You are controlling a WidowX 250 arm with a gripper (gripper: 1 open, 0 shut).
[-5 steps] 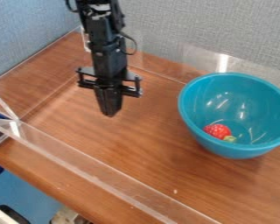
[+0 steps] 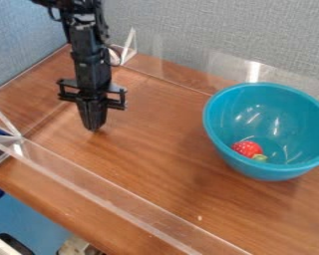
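Note:
My black gripper [image 2: 93, 121] hangs low over the wooden tabletop at the left, shut, with nothing visible between its fingers. At the right a large teal bowl [image 2: 289, 120] holds a red strawberry-like object [image 2: 247, 148] with some yellow-green beside or on it. The bowl is well apart from the gripper.
Clear plastic walls [image 2: 133, 205] edge the wooden table [image 2: 162, 169] at the front and back. A grey textured wall stands behind. The middle of the table is clear. A blue item lies at the far left edge, partly out of view.
My arm and gripper have moved left, away from the bowl. The bowl and the red object have not visibly moved.

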